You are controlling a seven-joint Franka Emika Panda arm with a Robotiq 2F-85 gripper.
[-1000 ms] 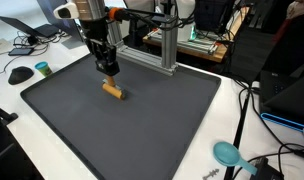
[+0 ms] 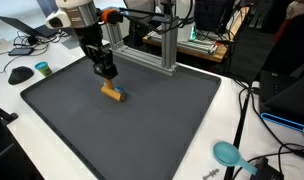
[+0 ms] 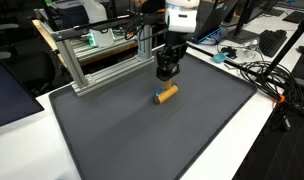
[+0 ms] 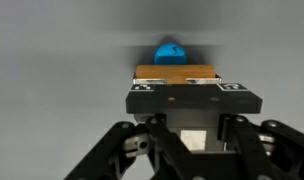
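A small orange-brown wooden block [image 4: 175, 72] is held upright, with my gripper [image 3: 168, 76] shut on it. Its lower part shows beneath the fingers in both exterior views. Right by its foot an orange cylinder [image 2: 112, 94] lies on its side on the dark mat; the same orange cylinder [image 3: 166, 96] appears in the second exterior view. A blue piece [image 4: 171, 53] sits just past the block in the wrist view, partly hidden by it. Whether the block touches the cylinder or the blue piece, I cannot tell.
The dark grey mat [image 2: 157, 120] is clear around these pieces. A metal frame [image 3: 110, 55] stands along one edge. Off the mat are a green cup [image 2: 43, 68], a dark computer mouse [image 2: 21, 75] and a turquoise object [image 2: 232, 157]. Cables lie at the sides.
The gripper, with the block in it, has shifted slightly left in the first exterior view. The orange cylinder appears a little lower there than before.
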